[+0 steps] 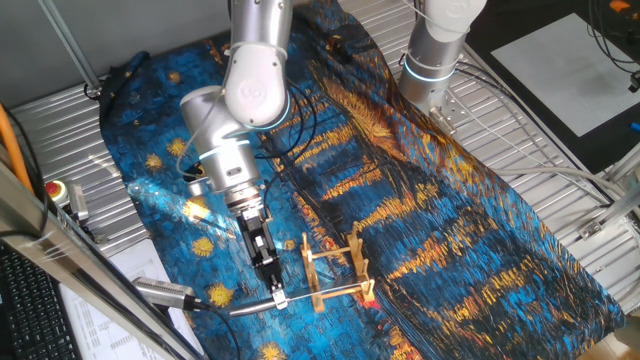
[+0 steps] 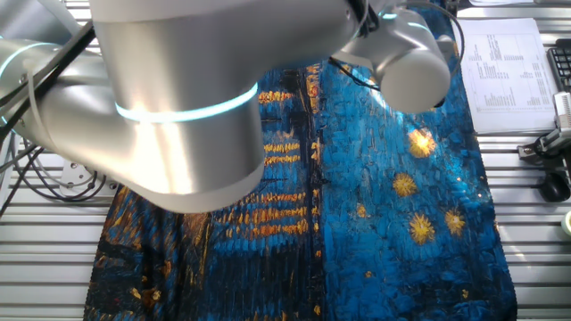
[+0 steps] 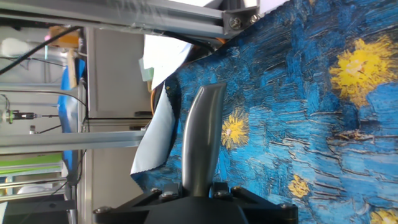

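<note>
A knife with a grey metal handle [image 1: 252, 307] is gripped by my gripper [image 1: 280, 297], whose fingers are shut around it close to where handle and blade meet. Its thin blade extends rightward to a small wooden rack [image 1: 316, 280], crossing the near side; whether it rests on the wood I cannot tell. In the wrist view the curved handle [image 3: 204, 134] sticks out ahead from between the dark fingers, and the blade is out of sight. The robot's arm covers much of exterior view 2, where neither knife nor rack shows.
A painted blue and orange cloth [image 1: 430, 240] covers the table, mostly clear to the right of the rack. At lower left, a metal post [image 1: 95, 275] and a grey cabled device [image 1: 163, 293] stand near the handle. The robot's own arm base [image 1: 428, 75] is at the back.
</note>
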